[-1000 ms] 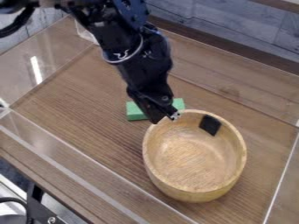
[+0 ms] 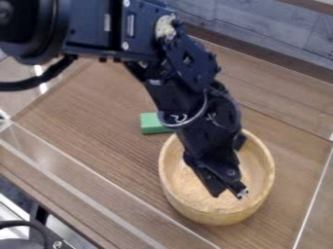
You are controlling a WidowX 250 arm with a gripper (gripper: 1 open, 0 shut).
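Note:
A round pale wooden bowl (image 2: pixel 185 195) sits at the right front of the table. My black gripper (image 2: pixel 224 185) is lowered into it, its tip over the middle of the bowl, hiding much of the inside. Whether anything is between the fingers cannot be seen, and the fingers look close together. A green block (image 2: pixel 152 124) lies left of the bowl, partly behind the arm.
The wooden table (image 2: pixel 78 146) is clear on the left and at the back right. A grey plank wall (image 2: pixel 260 24) runs along the back. A dark cable loop shows at the lower left edge.
My gripper has moved right and down into the bowl. A small dark object seen a second ago at the bowl's back right can now no longer be seen.

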